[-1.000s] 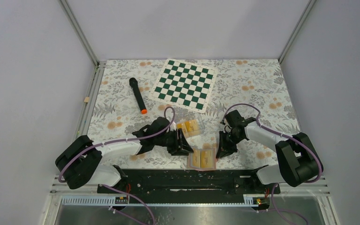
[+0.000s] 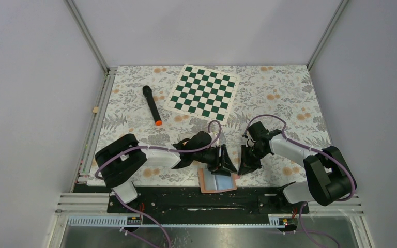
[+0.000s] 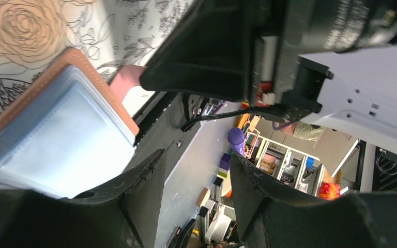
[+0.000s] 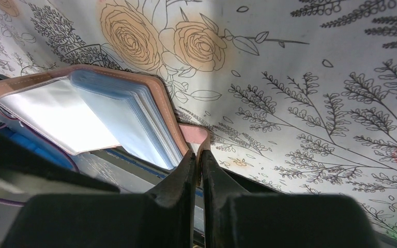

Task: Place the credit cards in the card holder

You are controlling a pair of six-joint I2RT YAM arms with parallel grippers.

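Observation:
The card holder (image 2: 216,182) lies open at the table's front edge, with a brown-pink border and clear bluish pocket pages; no card shows in the visible pockets. In the right wrist view, a stack of clear pages (image 4: 129,111) stands partly raised beside a whiter page (image 4: 57,111). My right gripper is shut on the holder's pink tab (image 4: 192,133) at its right side. Above the holder, my left gripper is open, its fingertips apart and nothing seen between them. Its arm largely hides the clear card case behind it in the top view.
A green-and-white chessboard (image 2: 202,93) lies at the back, and a black microphone (image 2: 152,105) with an orange end rests to the left. The two grippers are close together over the holder. Free tablecloth (image 2: 279,93) stretches across the back right.
The left gripper has moved right over the holder. The pages with gold cards are no longer on show; bluish empty-looking pockets face up now. The right arm has stayed almost still.

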